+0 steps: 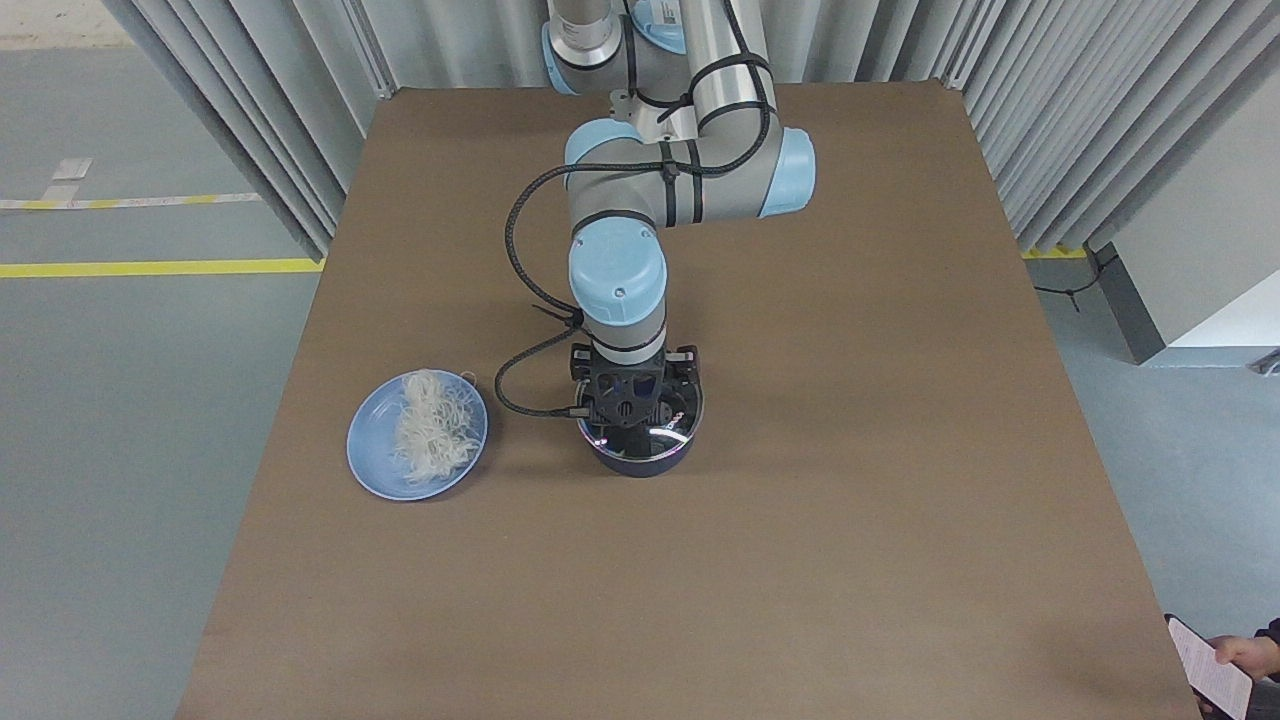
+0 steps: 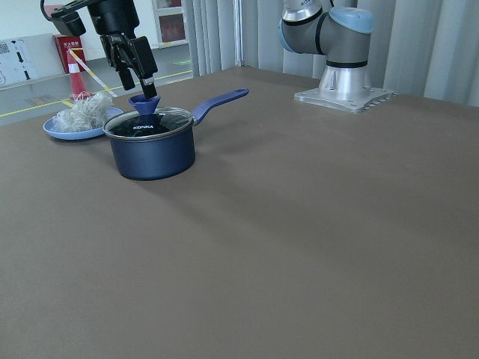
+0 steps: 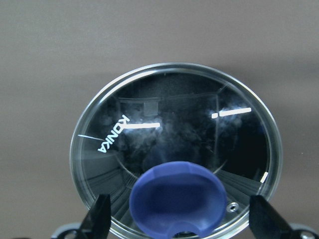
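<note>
A dark blue saucepan point(image 2: 153, 157) with a glass lid point(image 3: 164, 129) stands on the brown table. My gripper is low over the lid, directly at its blue knob point(image 3: 177, 196). In the wrist view its two black fingers stand apart, open, one on each side of the knob. From the left camera the fingertips are just at the knob's top; whether they touch it I cannot tell. The pot's long handle point(image 2: 224, 99) points toward the arm's base.
A blue plate point(image 1: 374, 450) of white shredded noodles point(image 1: 434, 426) sits left of the pot. The table point(image 1: 840, 504) is otherwise clear. At the lower right, beyond the edge, a hand point(image 1: 1248, 654) holds a clipboard.
</note>
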